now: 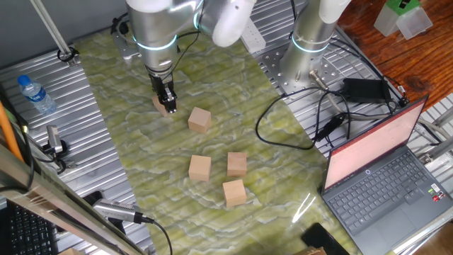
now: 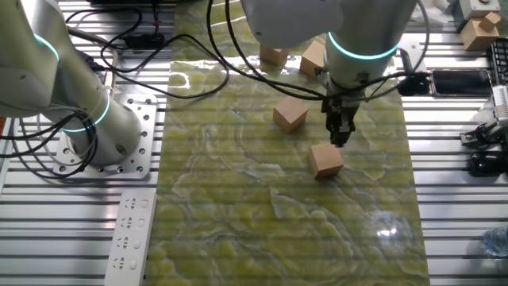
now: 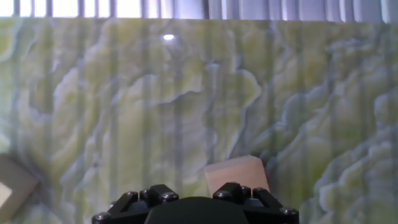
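Observation:
Low over the table, my gripper (image 1: 168, 106) points down at its far left end beside a wooden cube (image 1: 158, 105), which it partly covers in exterior view 1. Exterior view 2 has the gripper (image 2: 340, 137) just above and behind that cube (image 2: 325, 160). In the wrist view a gap with nothing in it separates the two black fingers (image 3: 163, 194), so the gripper looks open. A cube (image 3: 237, 173) shows beyond the right finger, its lower part hidden. Another wooden cube (image 1: 199, 120) stands to the right of the gripper.
Three more cubes sit nearer the middle: one at left (image 1: 199, 168), one at right (image 1: 237, 163), one in front (image 1: 234, 193). A black cable (image 1: 272, 138) loops onto the mat's right side. A laptop (image 1: 382, 191) stands at the right edge. The mat's (image 2: 238, 230) far end is bare.

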